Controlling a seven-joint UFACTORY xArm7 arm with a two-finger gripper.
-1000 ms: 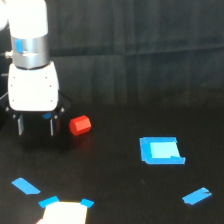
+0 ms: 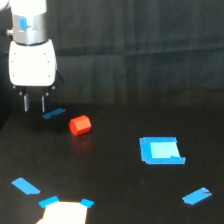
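A red block [image 2: 80, 125] lies on the dark table, left of the middle in the camera view. My gripper [image 2: 34, 101] hangs pointing down at the left, behind and to the left of the block. Its two thin fingers [image 2: 43, 103] stand apart, and nothing shows between them. A clear gap separates gripper and block. To the right is a pale square [image 2: 164, 150] framed in blue tape, with no object on it.
A pale, bright object [image 2: 65, 213] with blue tape at its corners is cut off by the bottom edge. Blue tape strips lie at front left [image 2: 26, 186], front right [image 2: 197, 196] and near the gripper [image 2: 54, 113]. The centre is bare.
My gripper has risen in the view and looks smaller, its fingers closer together in the picture. More of the blue strip behind it shows. The red block has stayed put.
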